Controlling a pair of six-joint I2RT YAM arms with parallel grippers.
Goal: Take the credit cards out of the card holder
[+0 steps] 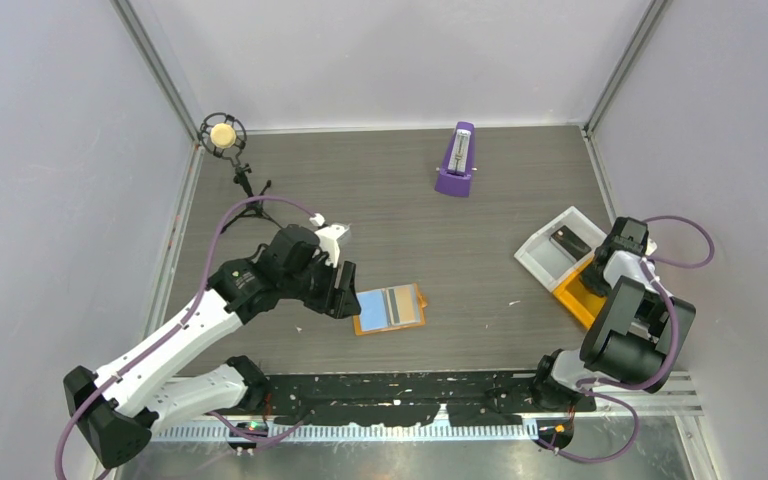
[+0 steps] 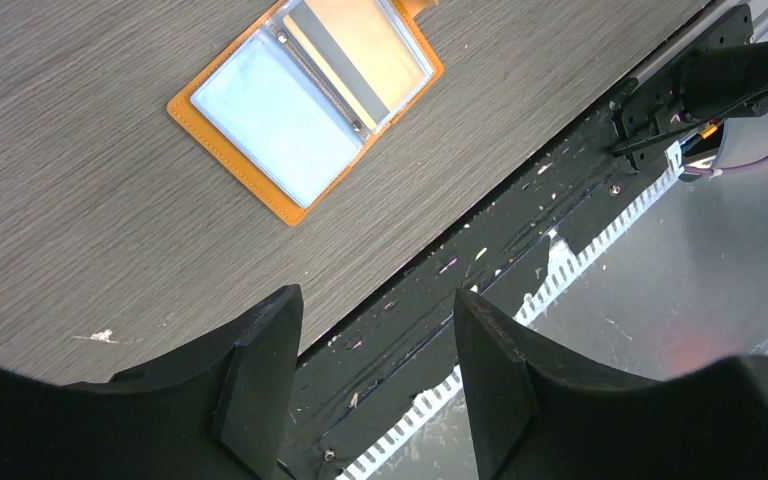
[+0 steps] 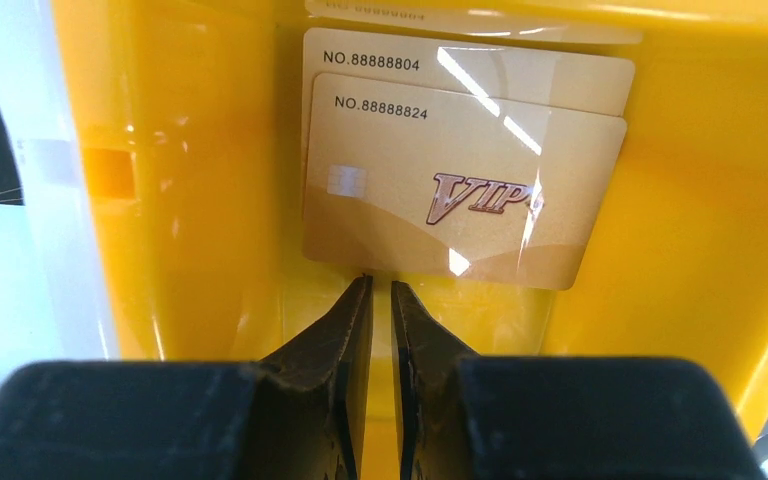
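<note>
An orange card holder (image 1: 390, 308) with a blue panel and clear sleeves (image 2: 275, 120) lies open on the table, just right of my left gripper (image 1: 345, 298), whose open fingers (image 2: 270, 350) hang empty in the left wrist view. My right gripper is inside a yellow box (image 3: 200, 180), part open with a narrow gap, its tips at the lower edge of stacked gold VIP cards (image 3: 460, 180) lying on the box floor. Nothing clearly shows between those fingers.
A white tray (image 1: 538, 255) with a dark rectangular object (image 1: 570, 240) adjoins the yellow box. A purple metronome (image 1: 456, 175) stands at the back, a black stand (image 1: 250, 195) at back left. The middle of the table is clear.
</note>
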